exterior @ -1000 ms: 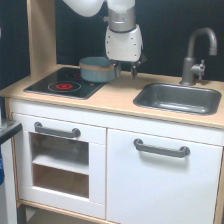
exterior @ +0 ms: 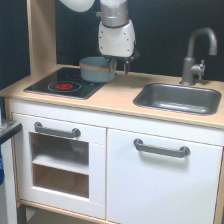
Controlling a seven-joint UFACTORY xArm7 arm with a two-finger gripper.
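A blue-grey pot [exterior: 96, 70] stands at the right rear of the black cooktop, close to the counter behind it. My gripper [exterior: 119, 67] points down at the pot's right side, its white hand above the counter. The fingers are small and dark here, and partly lost against the pot and the dark wall. Whether they touch the pot's edge or handle, and how far apart they stand, I cannot tell.
The cooktop [exterior: 62, 84] has a red-ringed burner at its front left. To the right lie a sink [exterior: 178, 97] and a tall grey faucet [exterior: 196, 58]. Bare wooden counter [exterior: 118, 92] runs between them. Below are an oven-like compartment and a white cabinet door [exterior: 160, 180].
My gripper has shifted a little left and up, nearer to the pot. The pot looks to be in about the same place.
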